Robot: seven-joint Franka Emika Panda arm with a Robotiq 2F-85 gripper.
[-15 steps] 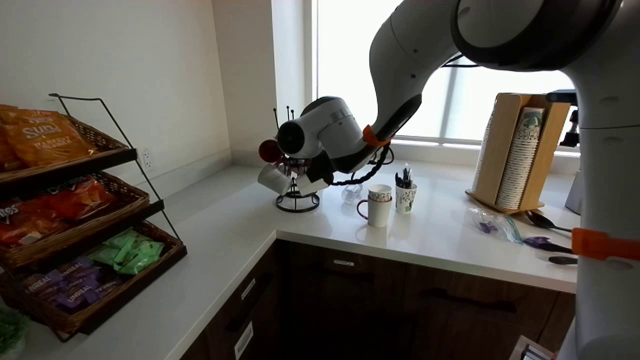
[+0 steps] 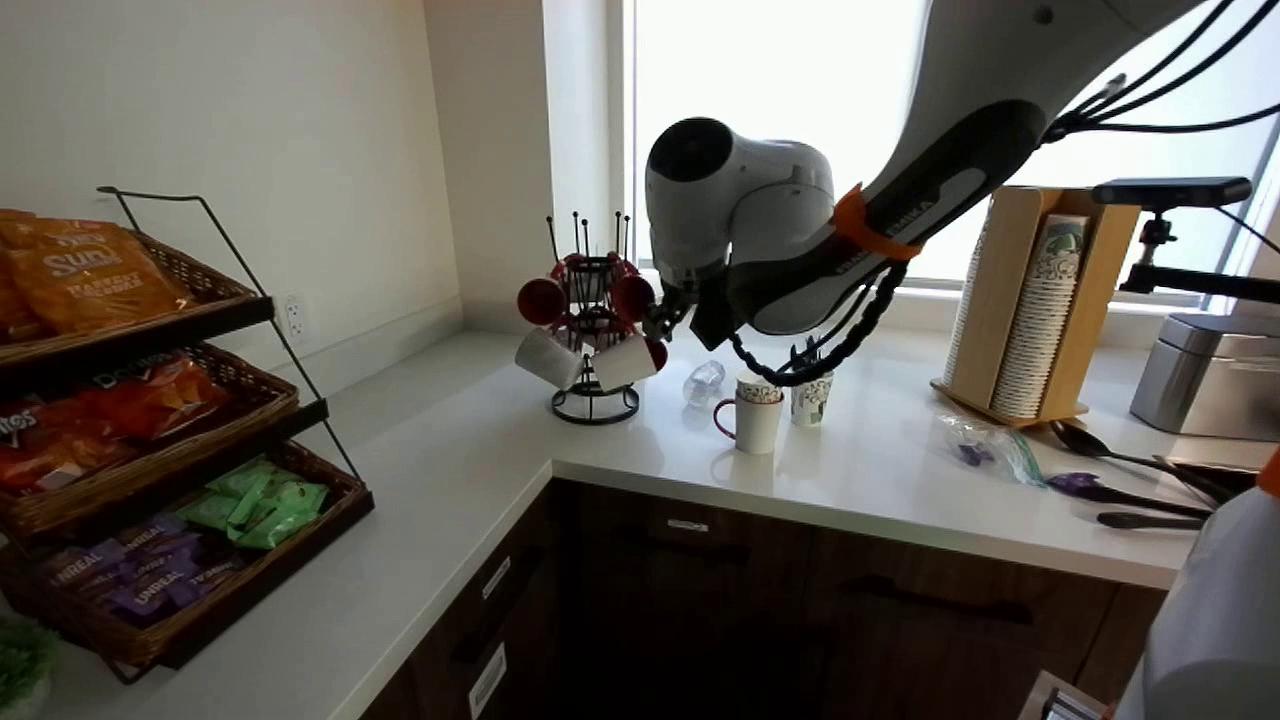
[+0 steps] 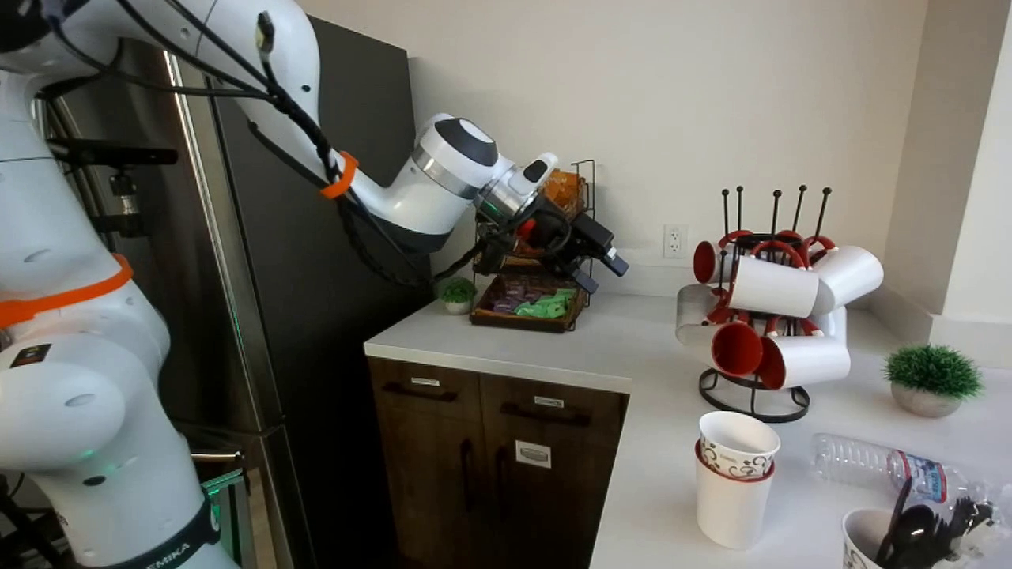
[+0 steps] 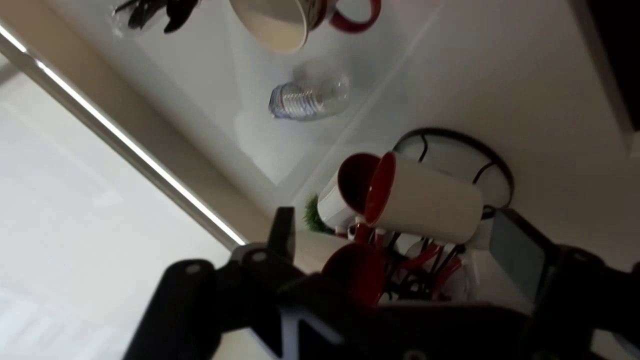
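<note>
In the second exterior view my gripper hangs in the air above the counter, left of the black mug rack. Wide apart in the wrist view, its two fingers have nothing held between them. White mugs with red insides hang on the rack; one white mug appears beyond the fingers. A white mug with a red handle stands upright on the counter, a patterned paper cup nested in its top. The first exterior view shows the fingertips beside the mug rack.
A clear plastic bottle lies near a cup of black cutlery. Snack baskets line the left counter. A wooden cup dispenser stands at the back right. The counter corner has free room.
The arm has swung and lifted, its wrist now higher and farther right in the first exterior view. More of the mug rack shows. The mugs and cups on the counter look unmoved.
</note>
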